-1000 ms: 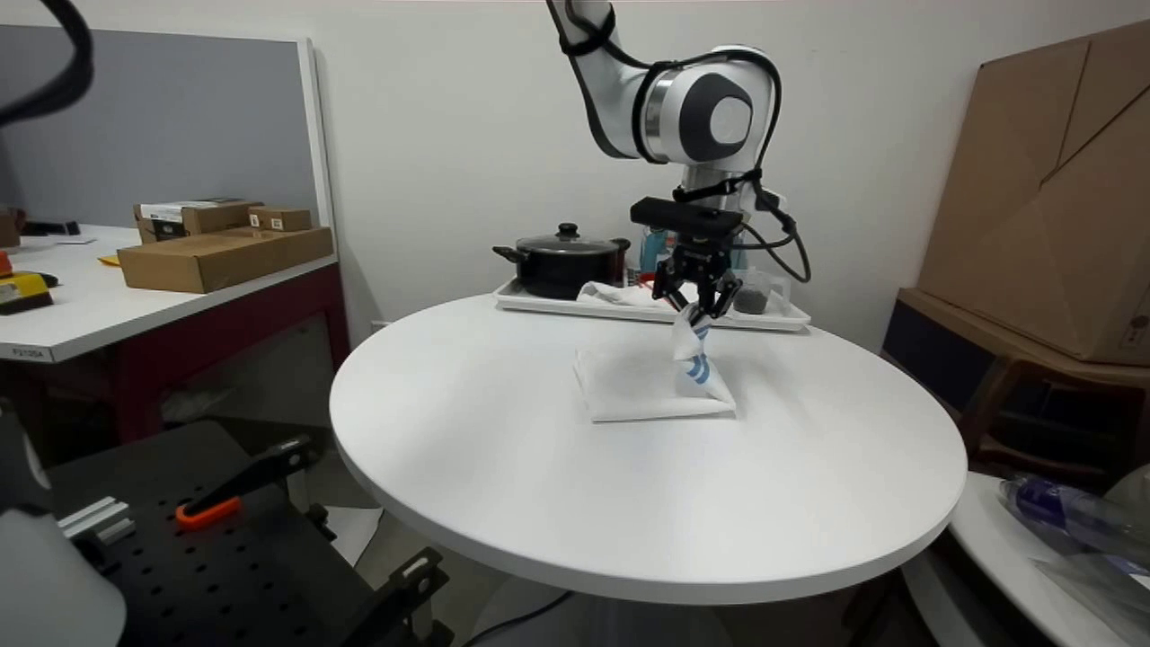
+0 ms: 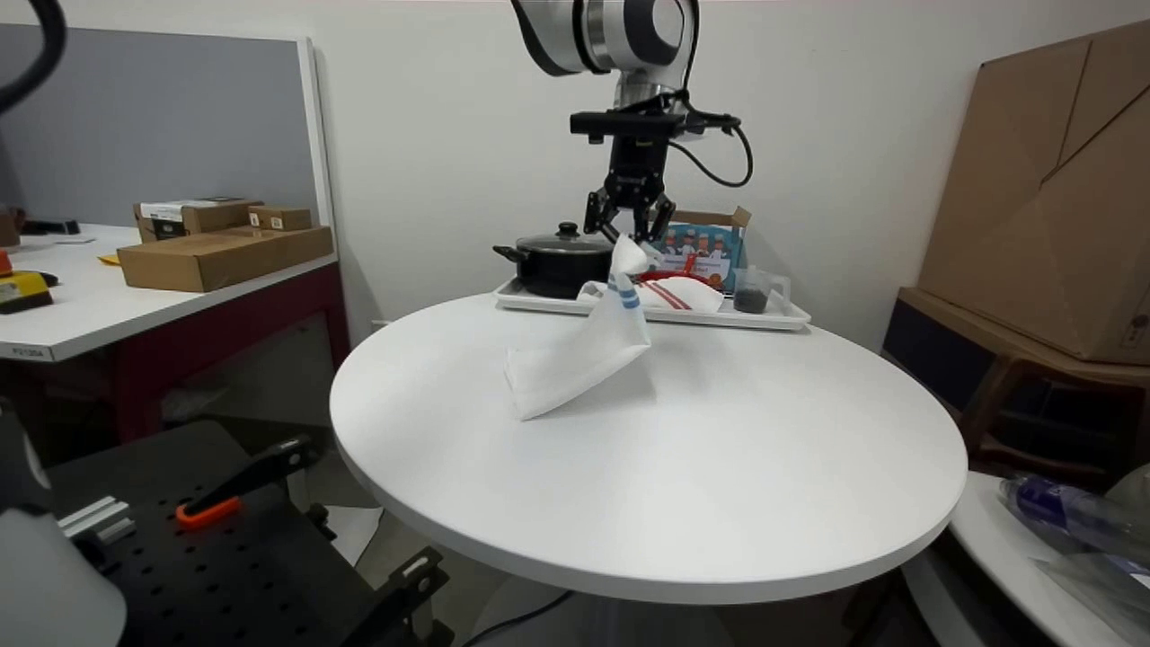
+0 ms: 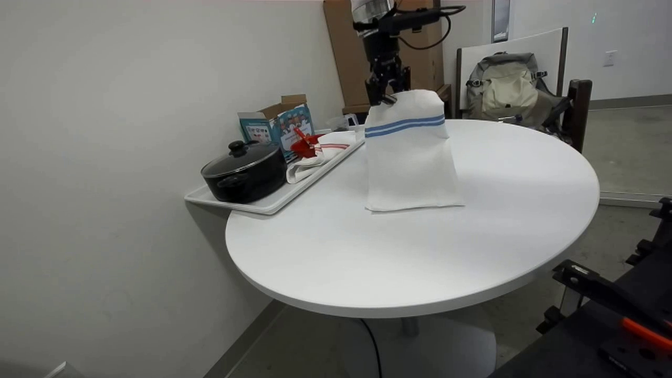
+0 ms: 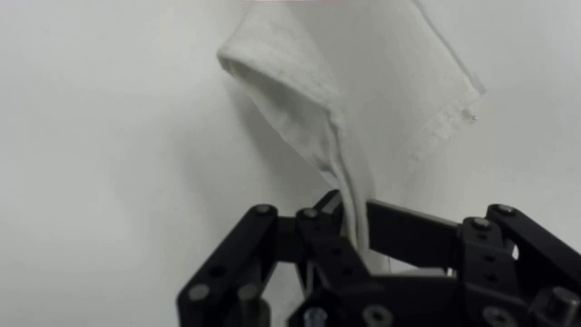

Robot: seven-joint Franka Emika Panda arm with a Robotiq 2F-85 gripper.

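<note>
A white towel with blue stripes (image 2: 588, 356) hangs by its upper end from my gripper (image 2: 633, 232). In the second exterior view the towel (image 3: 412, 167) drops almost straight, and its lower part meets the tabletop. The wrist view shows my gripper shut on a thin fold of the towel (image 4: 381, 109), which passes between the fingers. The fingertips are partly hidden by cloth in the exterior views.
On the round white table (image 2: 755, 485) there is wide free room in front. At its back edge a white tray (image 2: 792, 320) carries a black lidded pot (image 2: 566, 262), a red-striped towel (image 2: 679, 293), a blue box (image 3: 296, 129) and a measuring cup (image 2: 751, 291).
My gripper has risen and moved left with the towel. The towel lay mostly flat and folded on the table before; now it is lifted and slants down from the gripper.
</note>
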